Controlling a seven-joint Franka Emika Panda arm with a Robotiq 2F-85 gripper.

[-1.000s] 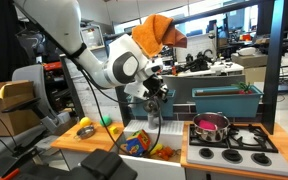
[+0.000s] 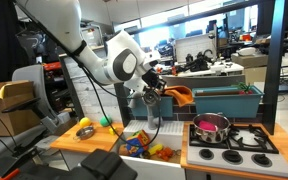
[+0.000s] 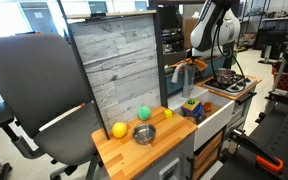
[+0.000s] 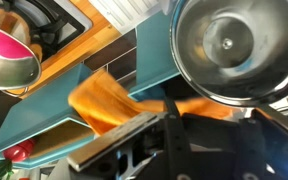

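Note:
An orange cloth (image 2: 179,96) hangs just right of my gripper (image 2: 162,87) in the first exterior view, in front of the teal shelf. In the wrist view the cloth (image 4: 114,103) is blurred and spreads behind the dark fingers (image 4: 174,145). The second exterior view shows the cloth (image 3: 197,64) small, at the far end of the counter beside the arm. My gripper is shut; whether a fold of cloth is pinched in it cannot be made out.
A grey tap is close to the gripper. Right of it stand a pot with pink inside (image 2: 211,124) and a stove (image 2: 234,150). Below is a sink of colourful items (image 2: 149,148). A metal bowl (image 3: 145,133) sits on the wooden counter (image 3: 139,155).
The orange cloth was high above the gripper, spread in the air. Now it has come down to the gripper's right side. The arm has shifted only slightly.

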